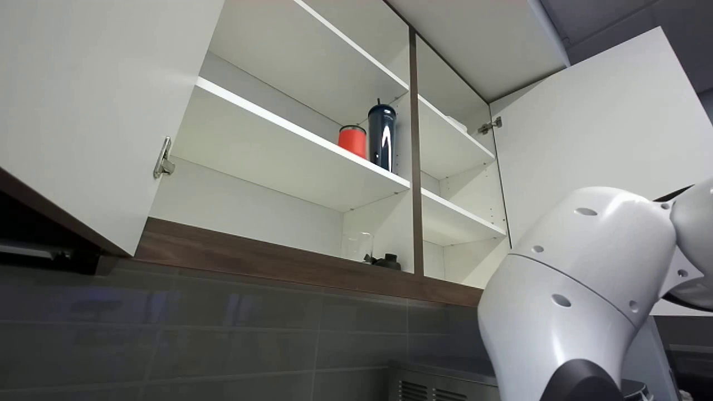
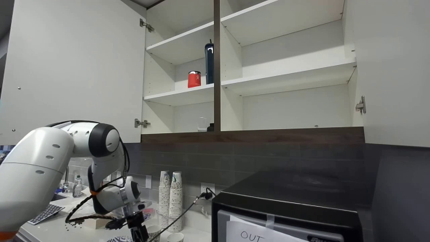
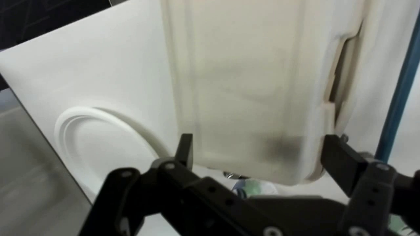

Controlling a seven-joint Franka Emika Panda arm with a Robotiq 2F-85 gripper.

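In the wrist view my gripper stands open, its two black fingers wide apart. Behind the gap between them is a cream-coloured, box-like container (image 3: 244, 86) with a slot along its right side. Whether either finger touches it I cannot tell. A round white lid or plate (image 3: 104, 143) lies left of the container on a white surface. From exterior view 2, the gripper (image 2: 139, 234) hangs low over the counter, near the paper cups; its tips are close to the lower frame edge. The container cannot be made out there.
Stacked paper cups (image 2: 176, 201) stand beside a black microwave (image 2: 290, 201). A power cable (image 2: 177, 219) crosses near the gripper. Above, the cabinet is open, with a red cup (image 2: 194, 79) and a dark blue tumbler (image 2: 209, 64) on its middle shelf. Much shelf room is empty.
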